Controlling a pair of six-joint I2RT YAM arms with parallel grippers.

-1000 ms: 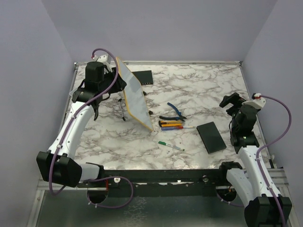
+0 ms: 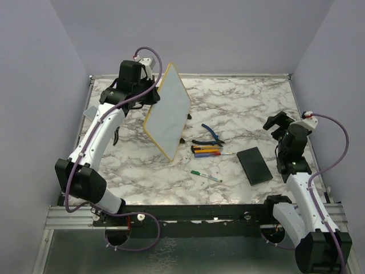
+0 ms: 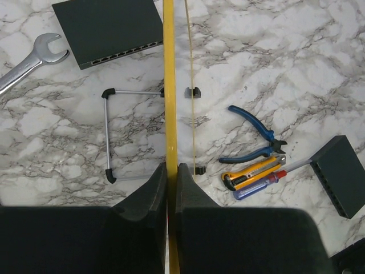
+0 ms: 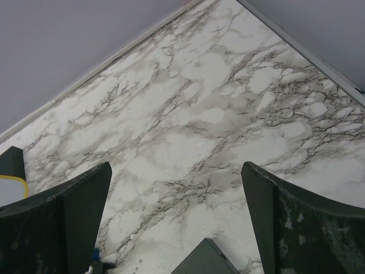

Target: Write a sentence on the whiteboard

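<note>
The whiteboard, white with a yellow edge, is tilted over the left half of the table. My left gripper is shut on its left edge; in the left wrist view the board's yellow frame runs edge-on between the fingers. A green and white marker lies on the marble table in front of the tools, apart from both grippers. Over the right side of the table, my right gripper is open, with only tabletop and a corner of the dark box showing between its fingers in the right wrist view.
Blue-handled pliers, a yellow cutter and a screwdriver lie mid-table. A dark flat box sits right of them. In the left wrist view, a wire stand, a wrench and another dark box show. The back right is clear.
My left gripper has moved right and slightly back with the whiteboard, whose face has turned more toward the top camera. The right arm and the marker have stayed put.
</note>
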